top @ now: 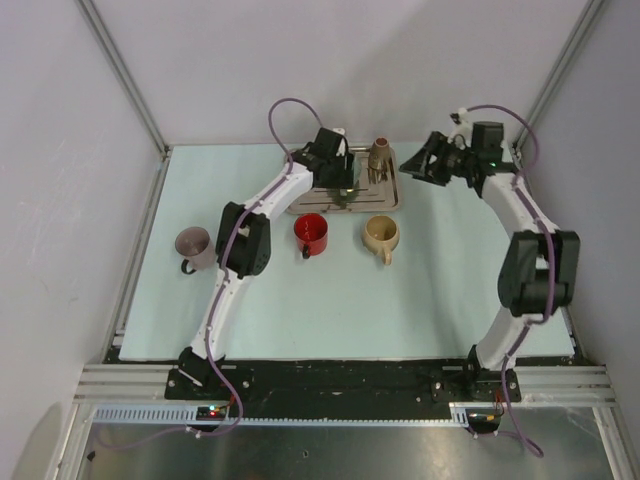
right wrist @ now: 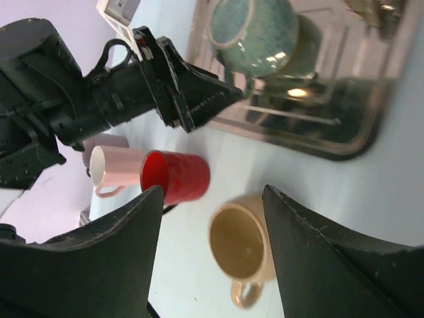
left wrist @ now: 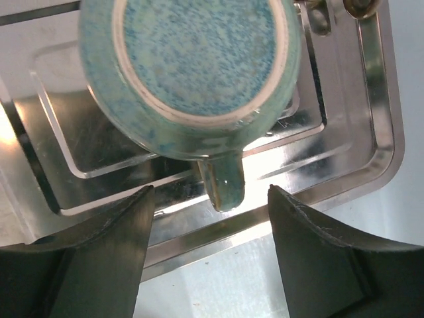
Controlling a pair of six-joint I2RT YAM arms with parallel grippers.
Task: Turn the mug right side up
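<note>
A blue-green mug [left wrist: 199, 73] sits upside down on the metal tray [left wrist: 387, 142], its flat base facing up. Its handle [left wrist: 225, 185] points toward my left gripper, which is part open. The two fingers stand on either side of the handle, with gaps showing from this angle; whether they are level with it is hard to judge. In the top view the left arm mostly covers this mug. My right gripper [top: 420, 172] hovers right of the tray, part open and empty. From the right wrist view the green mug [right wrist: 262, 40] is seen beside the left gripper.
A brown mug [top: 379, 152] stands upside down at the tray's right back. Before the tray are a red mug [top: 311, 233] and a tan mug [top: 380, 234]; a mauve mug [top: 195, 246] is far left. The table's right half is clear under the right arm.
</note>
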